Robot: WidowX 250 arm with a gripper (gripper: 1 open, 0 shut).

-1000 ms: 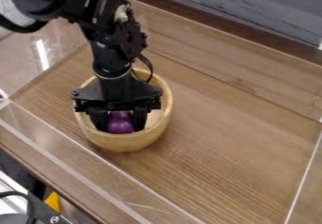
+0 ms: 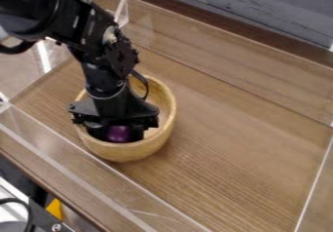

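Observation:
A light wooden bowl (image 2: 130, 150) sits on the wooden table at the left of the camera view. My black gripper (image 2: 116, 127) reaches down from the upper left into it, its fingers around a purple object (image 2: 117, 135) low in the bowl. The gripper looks shut on the purple object, which is largely hidden by the fingers.
The wooden surface (image 2: 240, 138) to the right of the bowl is clear. A grey wall (image 2: 221, 17) runs along the back. At the lower left, past the table's edge, are a cable and a yellow item.
My gripper has shifted a little to the left within the bowl, and less of the purple object shows between the fingers.

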